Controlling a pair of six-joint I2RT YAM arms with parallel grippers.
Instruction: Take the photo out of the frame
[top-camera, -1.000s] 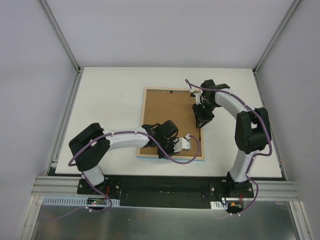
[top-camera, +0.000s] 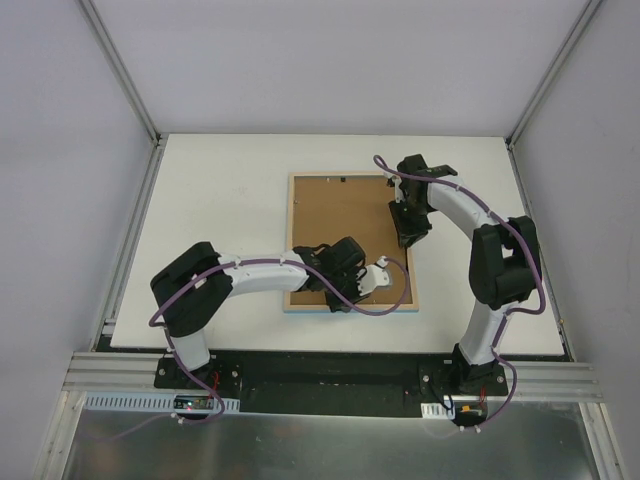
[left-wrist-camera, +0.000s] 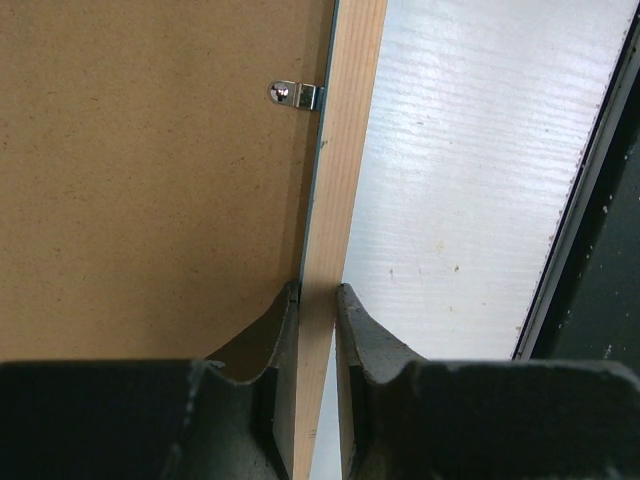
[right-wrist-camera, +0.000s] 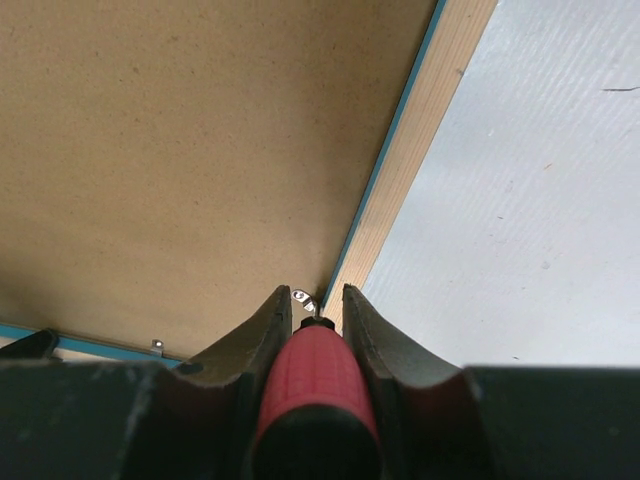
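Note:
The frame lies back up in the top view, brown backing board (top-camera: 335, 210) inside pale wooden rails with small metal clips. My left gripper (top-camera: 343, 300) is at the near edge; in the left wrist view it is shut on the wooden rail (left-wrist-camera: 342, 150), beside a clip (left-wrist-camera: 295, 94). My right gripper (top-camera: 405, 238) is at the right rail; in the right wrist view it is shut on a red-handled tool (right-wrist-camera: 312, 395), its tip at a clip (right-wrist-camera: 303, 298) beside that rail.
The white table (top-camera: 220, 200) is clear left of the frame and behind it. A dark gap (top-camera: 310, 385) runs along the table's front edge between the arm bases.
Compared with one second ago, the frame and both grippers have shifted slightly to the right and toward the back. Little differs from a second ago.

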